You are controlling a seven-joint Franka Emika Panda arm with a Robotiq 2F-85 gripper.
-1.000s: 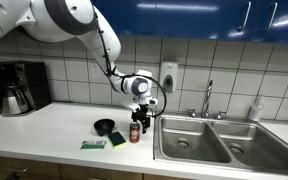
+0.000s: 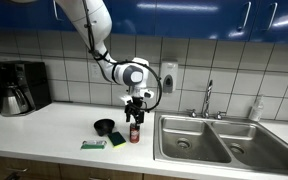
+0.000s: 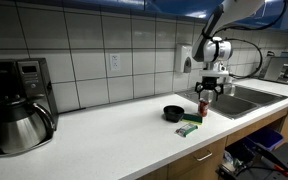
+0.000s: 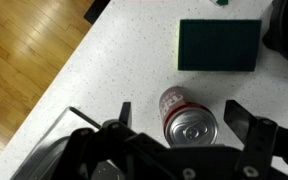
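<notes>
A red can (image 2: 134, 134) with a silver top stands upright on the white counter, close to the sink's left side. My gripper (image 2: 135, 116) is over it, fingers pointing down. In the wrist view the can (image 4: 187, 118) appears in the gap between the spread fingers, with room on both sides. The gripper is open and grips nothing. How far the fingertips reach down beside the can's top is hard to tell. In exterior view 2 the can (image 3: 203, 107) shows below the arm.
Left of the can are a black bowl (image 2: 104, 127), a dark green sponge (image 2: 116, 139) and a small green item (image 2: 93, 145). To the right lies the double sink (image 2: 189, 140) with its faucet (image 2: 206, 100). A coffee maker (image 3: 22, 107) stands at the counter's far end.
Over the last second my gripper has shifted left in exterior view 1 and come more directly over the can. The can and the other objects have stayed in place.
</notes>
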